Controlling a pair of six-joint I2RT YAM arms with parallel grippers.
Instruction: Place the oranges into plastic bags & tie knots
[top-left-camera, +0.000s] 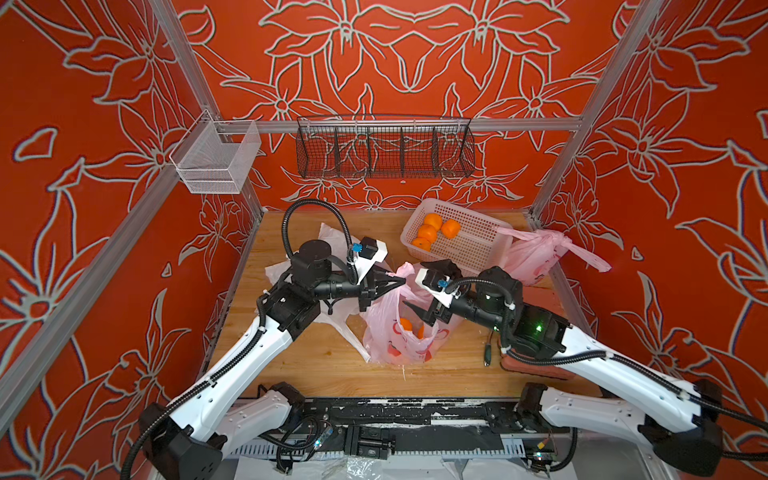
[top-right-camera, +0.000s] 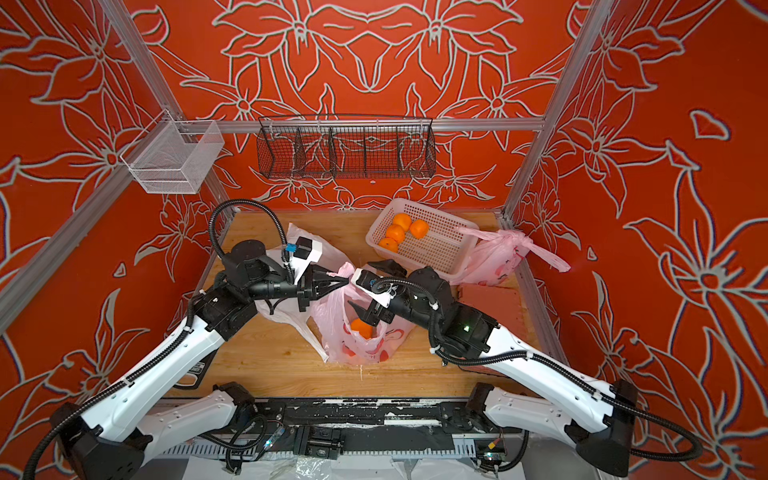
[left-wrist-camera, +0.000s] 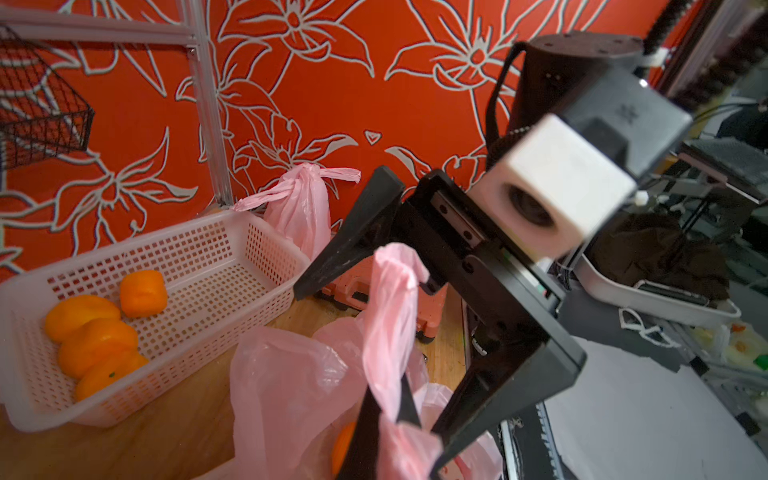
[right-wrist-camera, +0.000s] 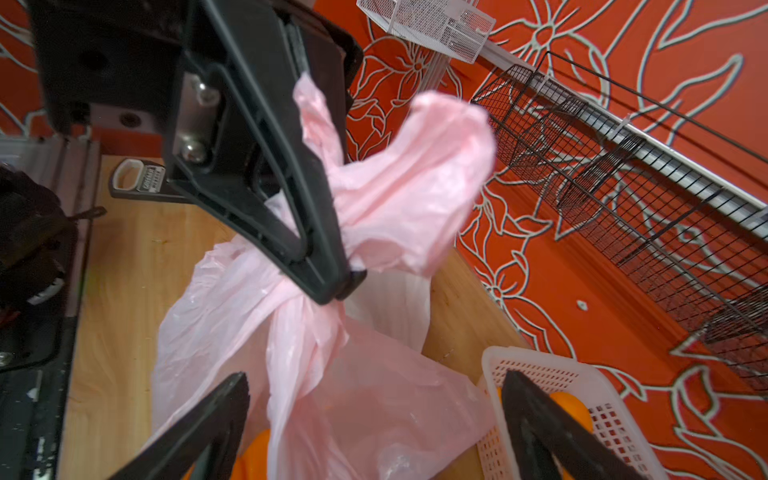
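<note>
A pink plastic bag (top-left-camera: 384, 338) stands at the table's middle with oranges (top-right-camera: 361, 328) inside. My left gripper (top-left-camera: 402, 281) is shut on the bag's gathered handle (right-wrist-camera: 408, 192), whose loose end sticks out past the fingertips in the right wrist view. My right gripper is open, its blurred fingers (right-wrist-camera: 204, 432) wide apart at the bottom of that view. It faces the left gripper from the right, close to the bag, with nothing seen gripped. The bag's upper part is partly hidden by both grippers from above.
A pink perforated basket (top-left-camera: 480, 226) holding several oranges (top-left-camera: 428, 232) stands at the back. Right of it sits a knotted pink bag (top-left-camera: 534, 256). White empty bags (top-left-camera: 340, 308) lie under the left arm. A screwdriver (top-left-camera: 487, 354) lies front right; a black object lies on the front left table.
</note>
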